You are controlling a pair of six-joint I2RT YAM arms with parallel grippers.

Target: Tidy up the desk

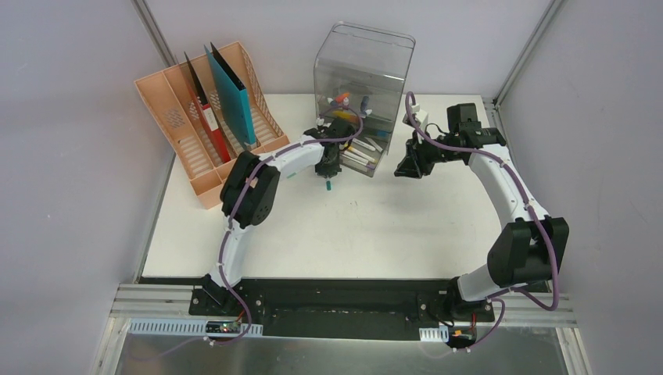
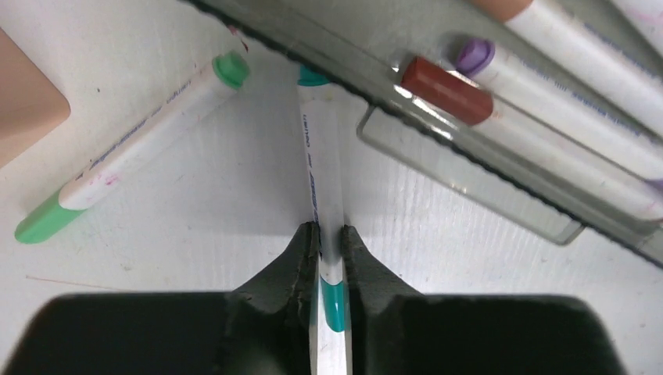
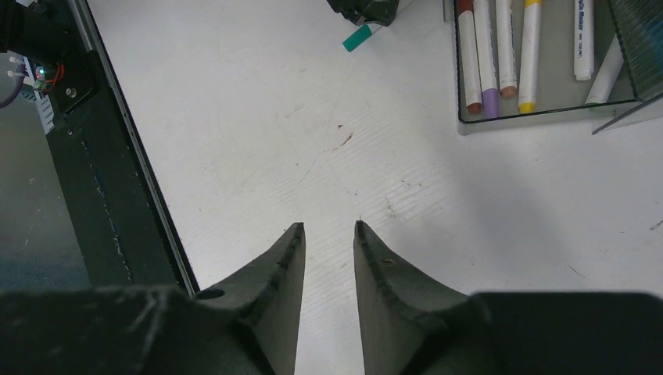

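In the left wrist view my left gripper is shut on a white marker with teal ends; it lies beside the clear organizer, whose edge hides part of its far cap. A green-capped marker lies loose to its left. The organizer holds several markers and, in the top view, small coloured items. My right gripper hangs open and empty over the desk, right of the organizer.
A peach file holder with red and teal folders stands at back left. The front and right of the white desk are clear.
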